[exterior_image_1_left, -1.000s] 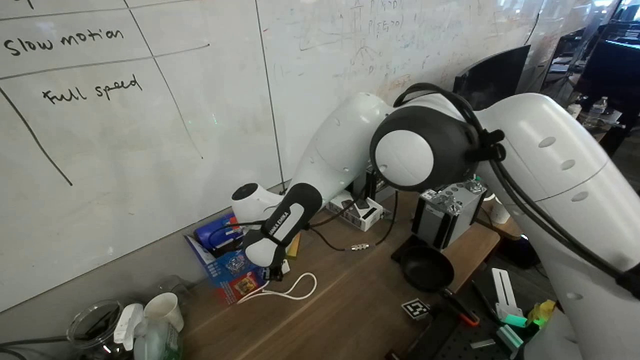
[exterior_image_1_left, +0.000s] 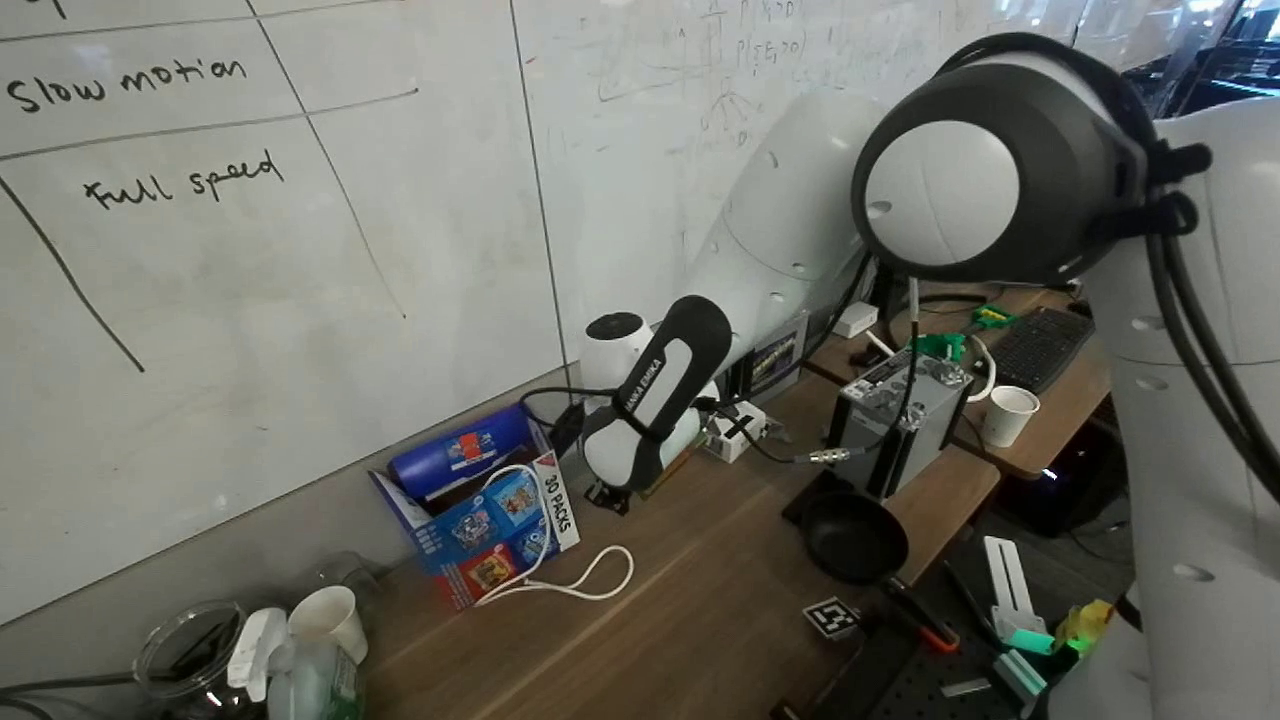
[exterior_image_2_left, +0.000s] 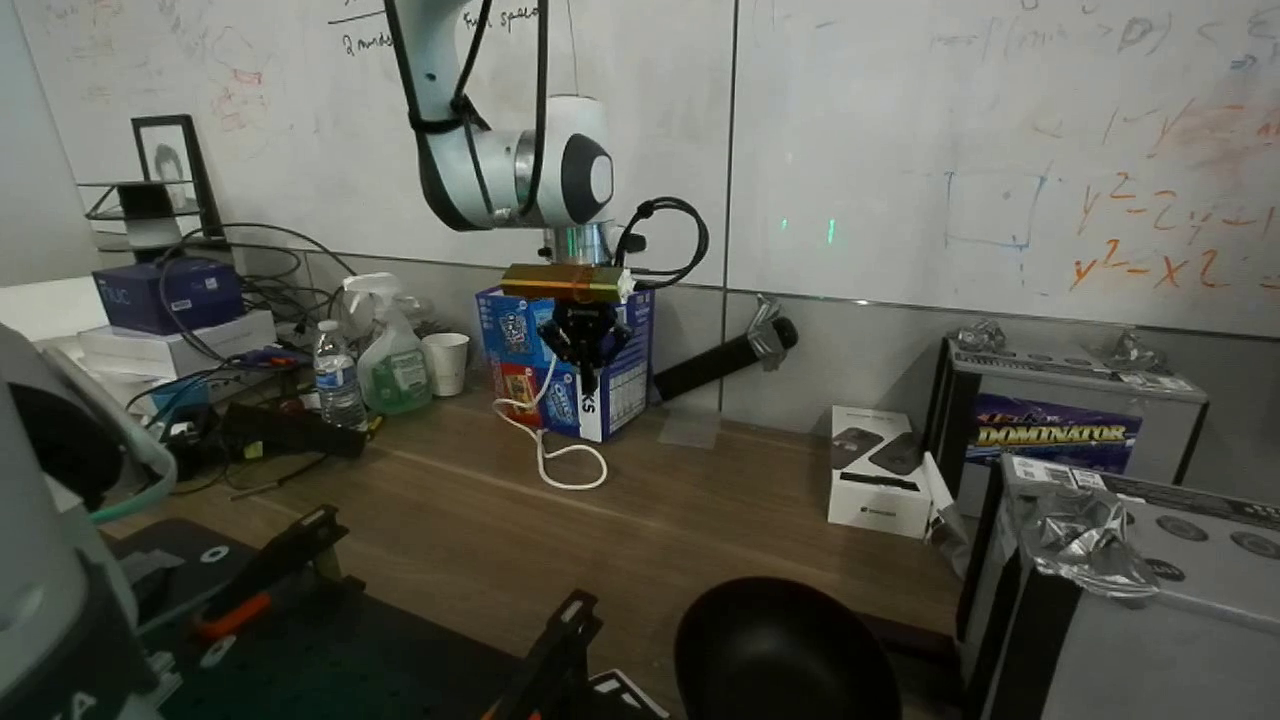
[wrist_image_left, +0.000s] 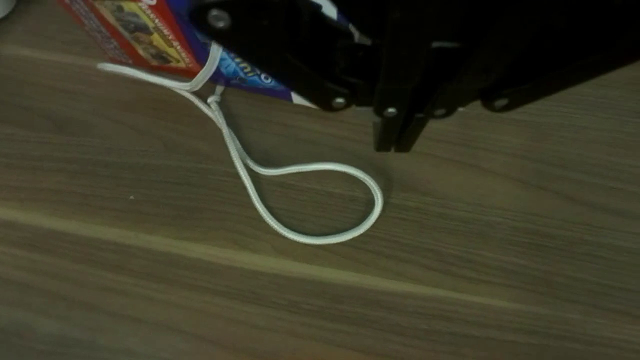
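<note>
My gripper is shut, its two fingertips side by side above the wooden table, and I see nothing between them. In exterior view 2 the gripper (exterior_image_2_left: 588, 390) hangs in front of the blue snack box (exterior_image_2_left: 510, 324). A white cord (wrist_image_left: 324, 240) makes a loop on the table beside the fingertips, apart from them in the wrist view. Its other part runs up against the box (exterior_image_1_left: 474, 528); the black gripper body hides some of that stretch in the wrist view.
A blue cylinder (exterior_image_1_left: 462, 454) lies in the open box. Spray bottle (exterior_image_2_left: 390, 360) and paper cup (exterior_image_2_left: 446, 362) stand to its left in exterior view 2. A black pan (exterior_image_1_left: 854, 536), white phone box (exterior_image_2_left: 879, 480) and grey metal case (exterior_image_1_left: 900, 420) lie to the right. Mid-table is clear.
In exterior view 1 the arm has risen and swung right, taking my gripper from over the box's front to its right side. The box and the cord's loop lie as before.
</note>
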